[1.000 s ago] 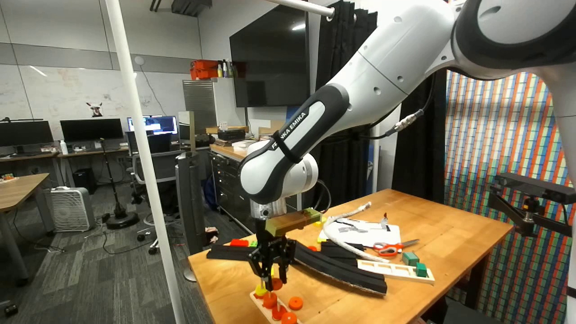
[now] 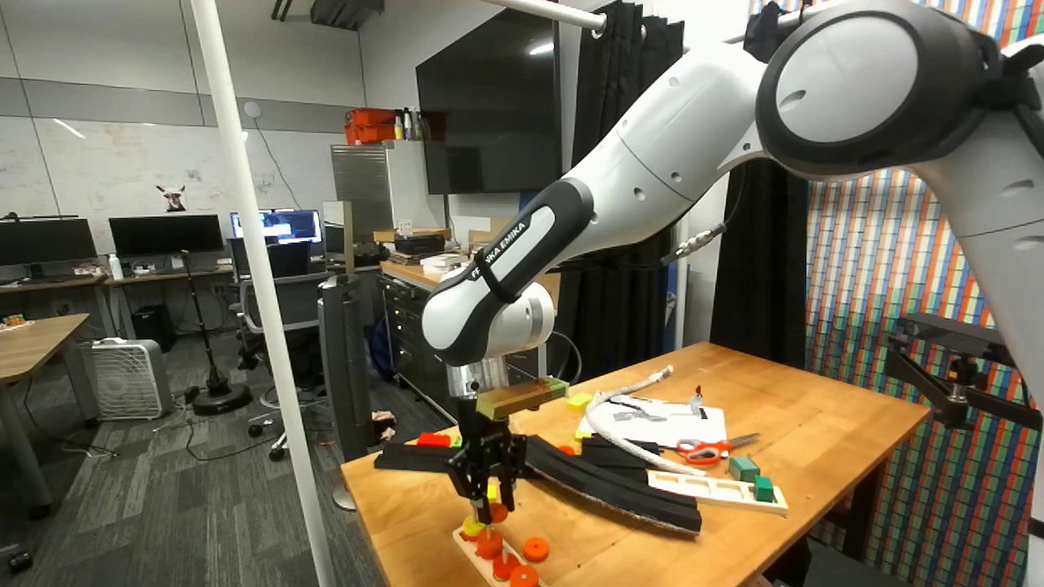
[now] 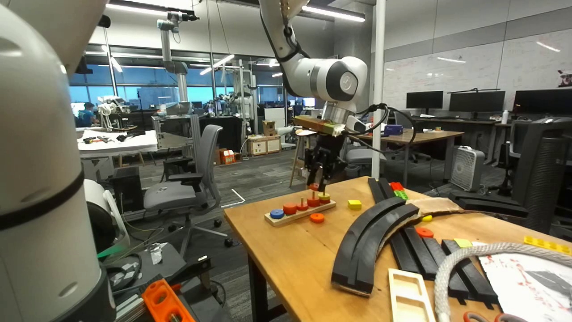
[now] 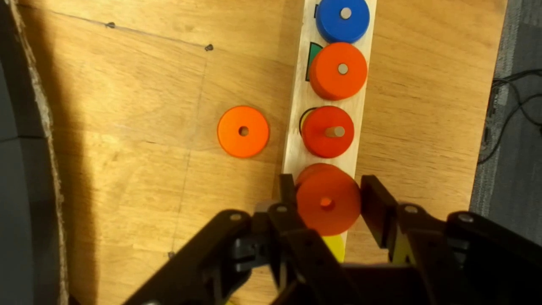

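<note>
In the wrist view my gripper is shut on an orange-red disc (image 4: 327, 211) with a hole in its middle. The disc hangs over the pegged wooden board (image 4: 293, 152) and partly covers another reddish disc below. On the board's pegs sit a blue disc (image 4: 333, 23), an orange disc (image 4: 330, 76), a red disc (image 4: 322, 140) and, at the near end, a yellow disc (image 4: 335, 245). From exterior view 2, the held disc (image 3: 314, 187) appears above the board (image 3: 301, 213), near its yellow end. A loose orange disc (image 4: 231, 132) lies flat beside the board.
Black curved track pieces (image 2: 612, 489) cover the table's middle. Scissors (image 2: 706, 450), a thick rope (image 2: 607, 421) and a wooden tray (image 2: 705, 487) lie farther along. A yellow block (image 3: 354, 204) rests near the board. Bare tabletop (image 3: 292, 247) surrounds the board's front side.
In exterior view 1 the arm has shifted left, and the gripper with its disc a little that way too. The board and the loose disc stay where they were.
</note>
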